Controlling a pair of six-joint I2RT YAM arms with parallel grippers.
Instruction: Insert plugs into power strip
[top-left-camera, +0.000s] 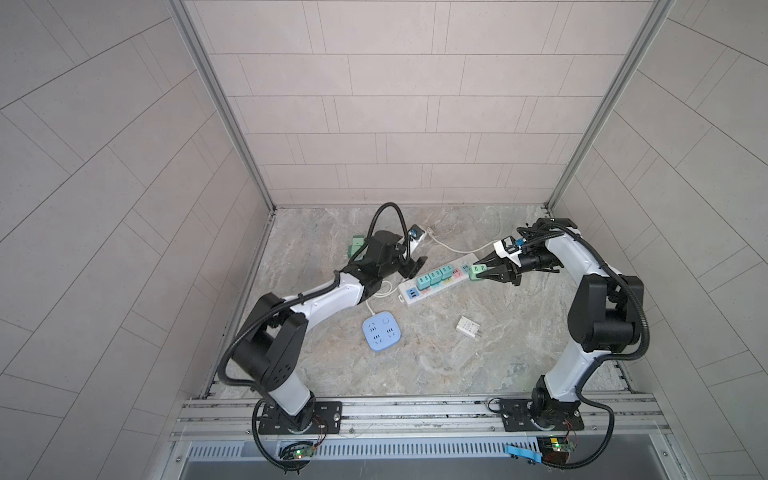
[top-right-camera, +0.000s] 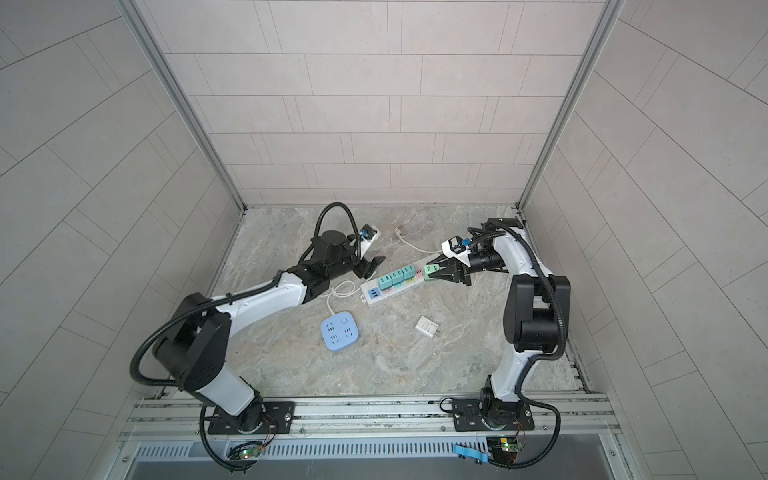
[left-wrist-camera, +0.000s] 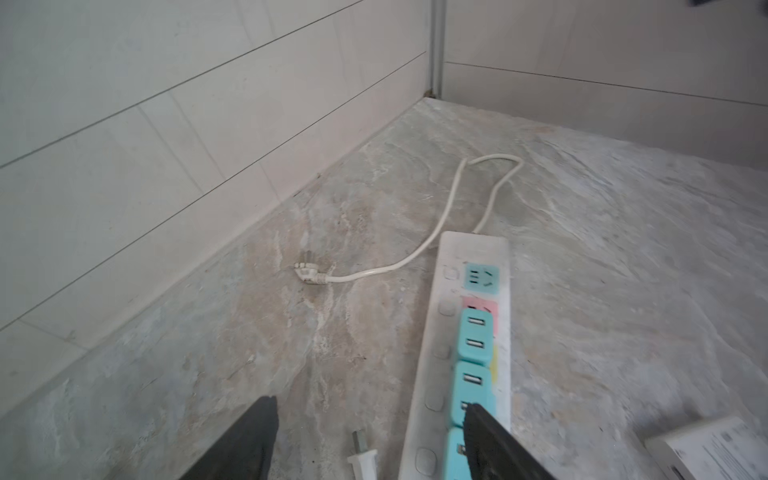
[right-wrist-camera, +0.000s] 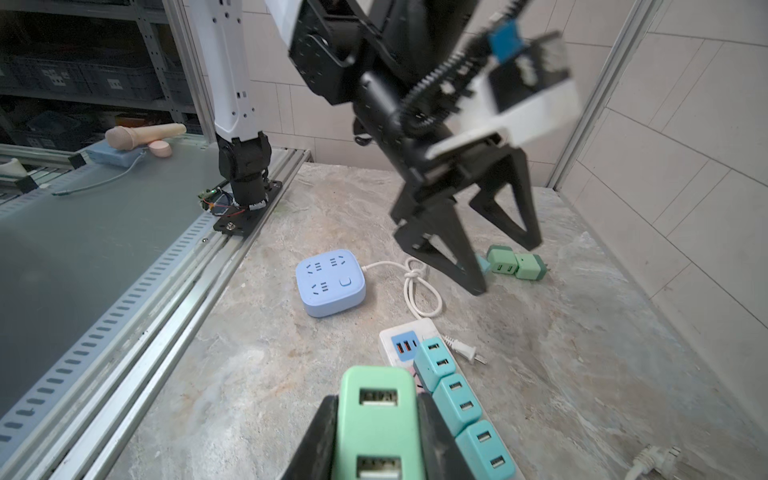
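The white power strip (left-wrist-camera: 439, 336) lies on the marble table with several teal plugs (right-wrist-camera: 457, 401) seated in it. My right gripper (top-right-camera: 437, 272) is shut on a green plug (right-wrist-camera: 377, 420), held at the strip's far right end in the top views. My left gripper is part open above the strip's left side, with nothing between its fingers. Green plugs (right-wrist-camera: 528, 266) lie behind the left arm, partly hidden in the top left view.
A blue socket block (top-left-camera: 381, 330) with a coiled cable sits front left. A white adapter (top-left-camera: 468, 326) lies in front of the strip. A white cord plug (left-wrist-camera: 312, 272) lies behind it. The front right of the table is mostly clear.
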